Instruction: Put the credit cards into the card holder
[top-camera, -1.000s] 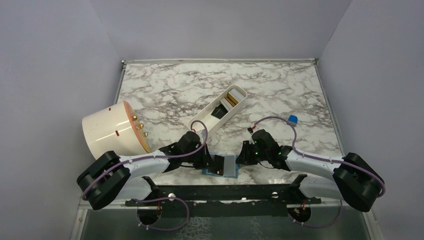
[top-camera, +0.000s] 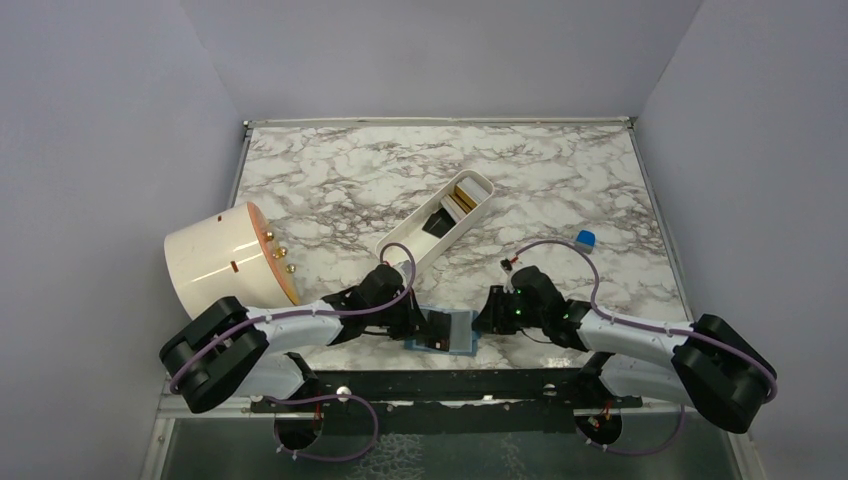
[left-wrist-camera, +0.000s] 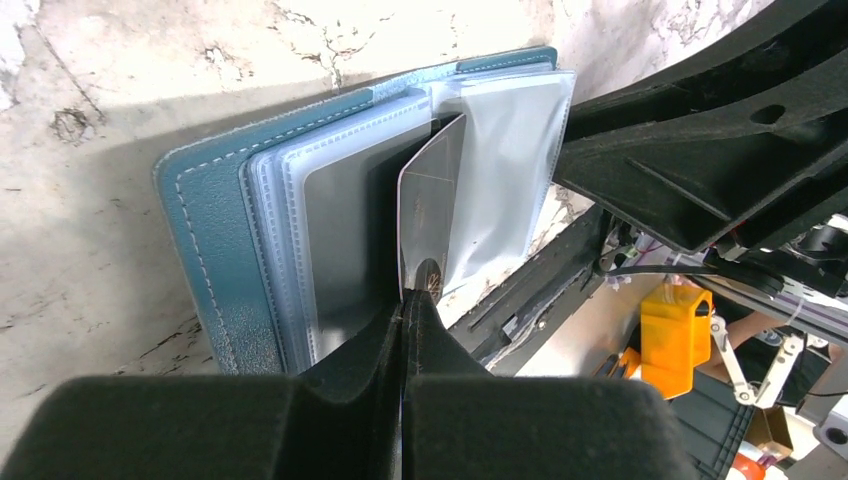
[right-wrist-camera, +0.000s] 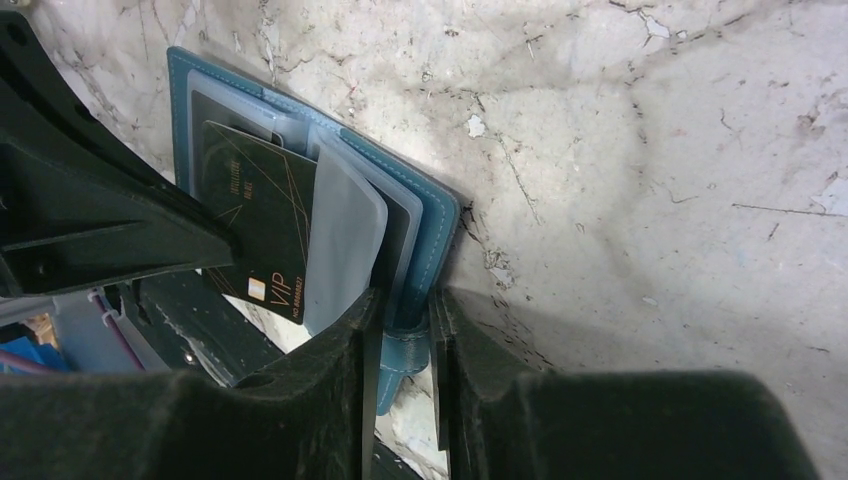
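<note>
The blue card holder (top-camera: 460, 330) lies open near the front edge, between both grippers. My left gripper is shut on a dark card (left-wrist-camera: 430, 200), which stands at the mouth of a clear sleeve (left-wrist-camera: 500, 170). In the right wrist view the card (right-wrist-camera: 255, 220) shows its black VIP face, partly within the holder. My right gripper is at the holder's right end (right-wrist-camera: 405, 345), fingertips close around the edge; whether it grips it is unclear.
A white tray (top-camera: 400, 230) with several stacked cards stands behind the holder. A cream cylinder (top-camera: 215, 260) lies at the left, and a small blue object (top-camera: 585, 240) at the right. The back of the table is clear.
My right arm has shifted slightly toward the front and right. The left arm and the holder look almost unchanged.
</note>
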